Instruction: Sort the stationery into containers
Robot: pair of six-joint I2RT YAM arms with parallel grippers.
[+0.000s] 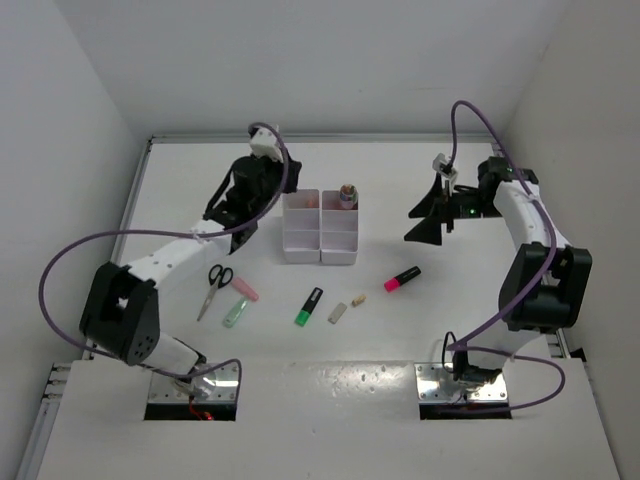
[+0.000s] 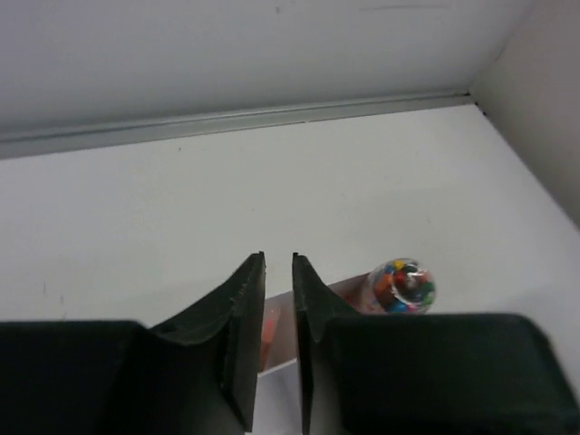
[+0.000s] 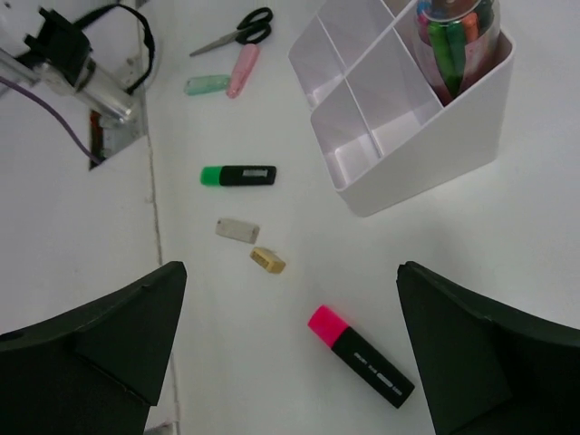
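The white divided box (image 1: 321,240) stands mid-table. In the left wrist view, an orange-pink marker (image 2: 267,337) lies in its back left compartment. My left gripper (image 1: 292,177) is over the box's back left side. A narrow gap with nothing in it separates its fingers (image 2: 243,344). My right gripper is spread wide and empty above the right side of the table. Between its fingers in the right wrist view lies a pink-capped black highlighter (image 3: 361,354). A green-capped highlighter (image 1: 309,306), a grey eraser (image 1: 338,313) and a small tan block (image 1: 359,299) lie in front of the box.
A clear jar of coloured pens (image 1: 348,197) fills the back right compartment. Scissors (image 1: 216,286), a pink piece (image 1: 244,289) and a green piece (image 1: 235,312) lie at the left. Both front compartments look empty. Open table surrounds the pink-capped highlighter.
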